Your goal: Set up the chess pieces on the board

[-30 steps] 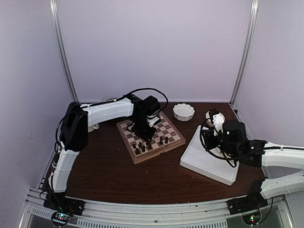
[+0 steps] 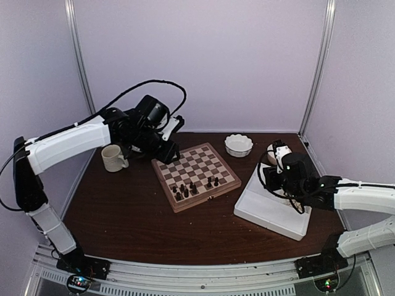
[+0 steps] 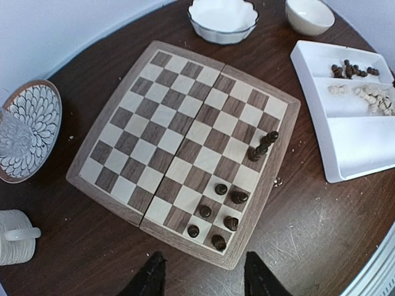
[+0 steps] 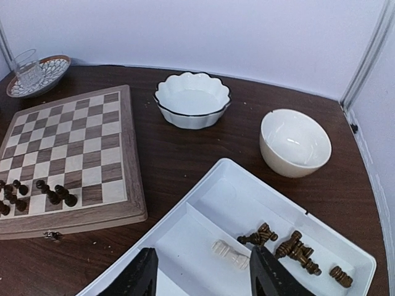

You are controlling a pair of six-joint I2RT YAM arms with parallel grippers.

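The wooden chessboard (image 3: 154,123) carries several dark pieces (image 3: 239,197) standing along one side, seen upright in both wrist views. My left gripper hangs raised over the board's left part, its fingers apart with nothing between them. My right gripper is above the white tray (image 4: 247,191), fingers apart and empty. In that tray, dark pieces lie in one compartment and white pieces in the compartment beside it; the third compartment looks bare in the left wrist view.
A scalloped bowl (image 4: 192,98) and a white bowl (image 4: 295,143) stand behind the tray and board. A patterned plate (image 3: 28,135) with a clear glass and a mug (image 3: 12,240) are at the left. The front of the table is clear.
My left arm has risen and drawn back leftward from low over the chessboard, uncovering more of it. The right arm looks nearly still.
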